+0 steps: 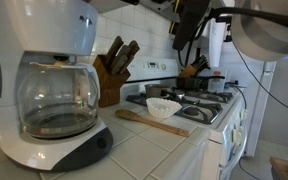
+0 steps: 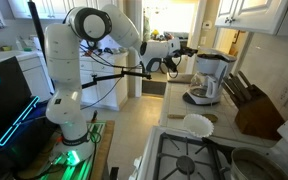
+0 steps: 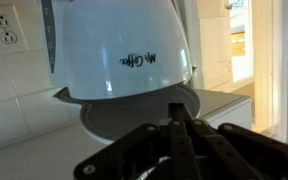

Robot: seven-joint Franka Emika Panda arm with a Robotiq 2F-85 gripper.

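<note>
A white coffee maker (image 1: 42, 28) stands on the tiled counter, its glass carafe (image 1: 58, 105) seated on the base. In the wrist view its white front (image 3: 124, 50) bears upside-down lettering, with a grey rounded surface (image 3: 134, 112) along its edge. My gripper is shut in front of that grey surface, and nothing shows between its dark fingers; whether they touch it, I cannot tell. From one exterior view, the arm (image 2: 114, 30) arches over to the coffee maker (image 2: 206, 85).
Right of the coffee maker are a knife block (image 1: 111, 75), a white fluted bowl (image 1: 163, 107) and a wooden spoon (image 1: 152, 123). The stove (image 1: 196, 112) lies beyond. A doorway (image 2: 167, 52) is in the background. Bare tile (image 1: 139, 150) fronts the counter.
</note>
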